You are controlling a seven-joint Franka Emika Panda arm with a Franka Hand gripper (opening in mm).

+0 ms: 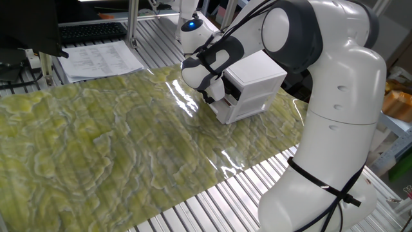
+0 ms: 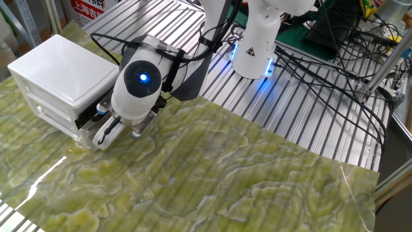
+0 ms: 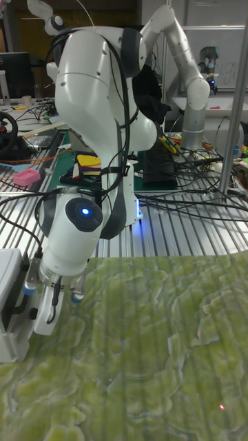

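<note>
A small white drawer cabinet (image 2: 67, 71) stands on the green marbled sheet, with its lower front part sticking out a little past the upper body. Right against that front is my gripper (image 2: 108, 131), tilted downward. In exterior view 3 the gripper (image 3: 52, 312) is beside the cabinet (image 3: 9, 309), which the frame's left edge cuts off. The arm's wrist and the cabinet cover most of the gripper (image 1: 210, 96) in exterior view 1. Its fingertips are not clear in any view, so I cannot tell how the fingers stand or whether anything is between them.
The green marbled sheet (image 1: 84, 154) is bare away from the cabinet. Papers (image 1: 100, 61) and a keyboard (image 1: 93, 31) lie beyond it. A second white arm (image 2: 254, 48) stands on the slatted metal table, with loose black cables (image 2: 322, 87) nearby.
</note>
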